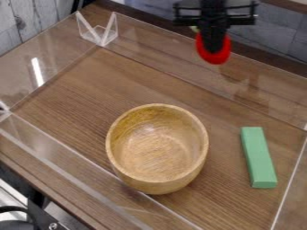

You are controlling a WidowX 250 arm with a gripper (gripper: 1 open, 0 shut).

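My gripper [214,25] is high at the top of the view, over the back right of the wooden table. A red object [214,47] hangs just below it, partly overlapping it. The fingers grip it and are closed.
A wooden bowl [157,146] sits in the front middle. A green bar [258,157] lies at the right. A clear plastic corner piece is at the back left. The left of the table [84,99] is otherwise clear.
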